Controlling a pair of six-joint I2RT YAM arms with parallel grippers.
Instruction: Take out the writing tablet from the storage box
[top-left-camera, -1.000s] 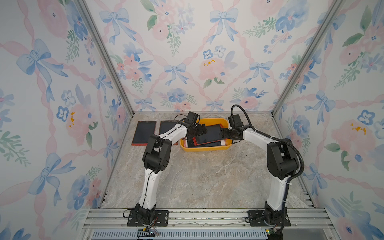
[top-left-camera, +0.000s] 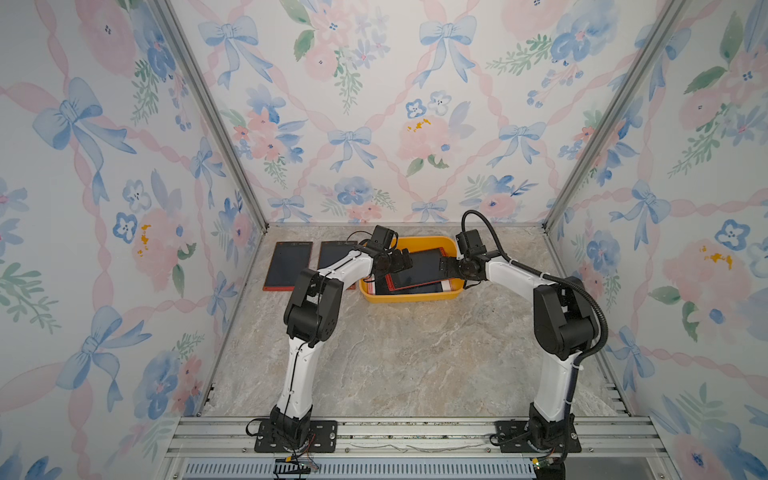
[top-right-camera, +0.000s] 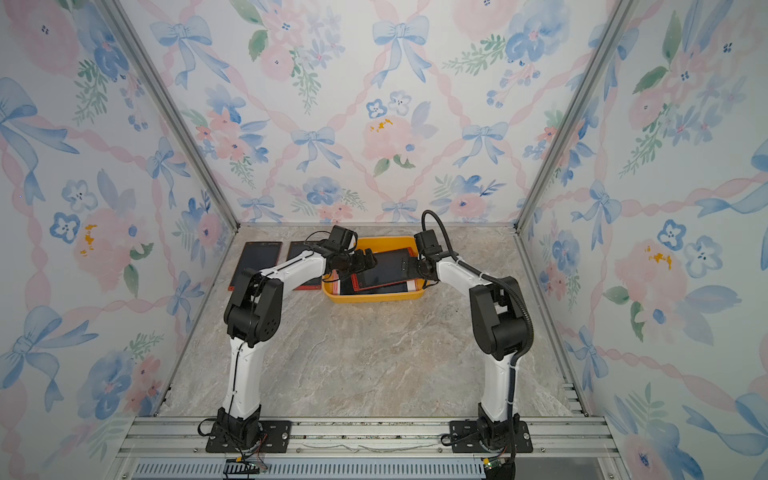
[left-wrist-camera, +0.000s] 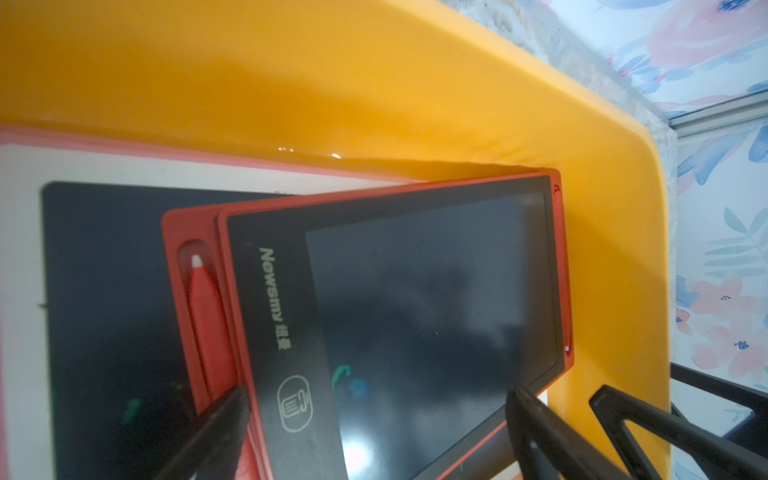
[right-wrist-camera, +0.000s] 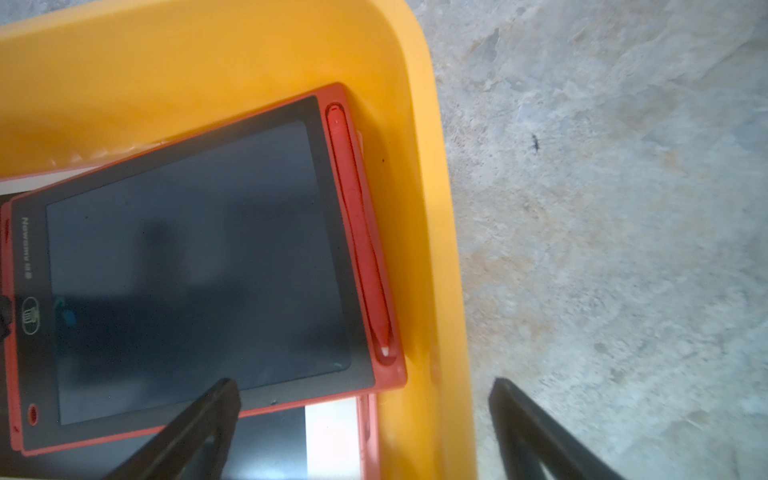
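Inside the yellow storage box (top-left-camera: 409, 297) a red-framed writing tablet (top-left-camera: 419, 269) lies askew, its dark screen facing up, on top of another tablet (left-wrist-camera: 104, 320) with a white and pink border. My left gripper is open over the upper tablet's left part, its blurred fingers (left-wrist-camera: 212, 436) apart with nothing held. Over the box's right wall my right gripper is open: one finger (right-wrist-camera: 204, 424) is on the tablet's side, the other (right-wrist-camera: 512, 416) outside the box. Whether either gripper touches the tablet, I cannot tell.
Two more tablets lie on the table left of the box, one at the far left (top-left-camera: 289, 265) and one (top-left-camera: 334, 254) partly behind my left arm. The marbled table (top-left-camera: 416, 360) is clear in front of the box and to its right.
My left gripper has lowered very slightly over the box. The right arm and the tablets look unmoved.
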